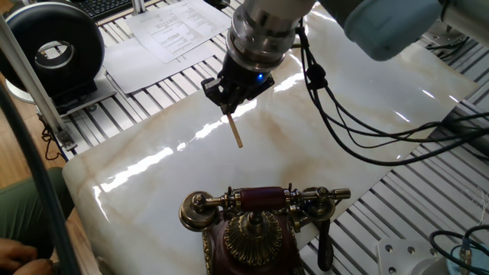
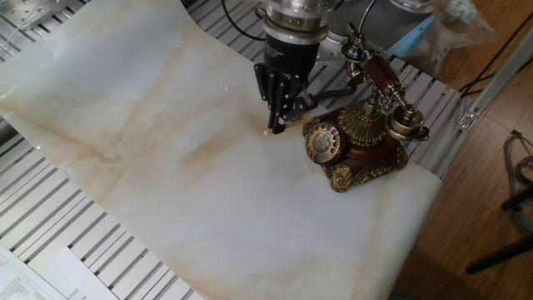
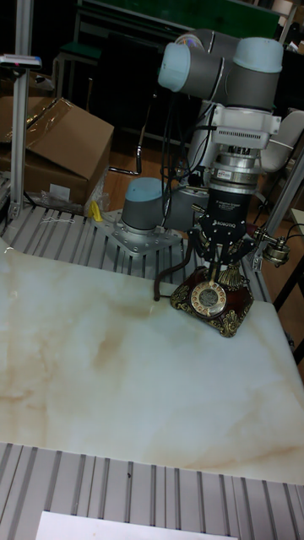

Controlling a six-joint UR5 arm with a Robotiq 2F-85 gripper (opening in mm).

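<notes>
A thin light wooden stick pokes out below my gripper, which is shut on its upper end in exterior view 1. Its free end points down over the pale sheet, apart from the telephone. An ornate dark red and brass telephone stands upright with its handset resting across the cradle. The round dial faces the gripper side in exterior view 2. There, the stick shows on both sides of the black fingers, with a small tip on one side and a longer part reaching toward the telephone on the other. In exterior view 3 the gripper overlaps the telephone.
A glossy marbled sheet covers most of the slatted table and is otherwise clear. Loose black cables hang from the arm. Papers and a black ring-shaped object lie at the far side. Someone's hand is at lower left.
</notes>
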